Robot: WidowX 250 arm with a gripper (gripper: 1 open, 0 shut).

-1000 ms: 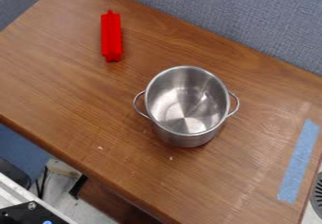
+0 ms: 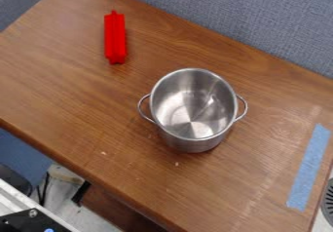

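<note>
A red elongated object [image 2: 115,39] lies on the wooden table [image 2: 92,119] toward the upper left. A steel pot [image 2: 193,110] with two wire handles stands upright and empty near the middle right. No gripper can be made out; only a dark and silver piece of hardware shows at the lower left corner, off the table.
A strip of blue tape [image 2: 307,166] is stuck along the right side. A round metal grille [image 2: 328,203] shows at the right edge. Grey padded panels [image 2: 247,17] border the back. The left and front of the table are otherwise clear.
</note>
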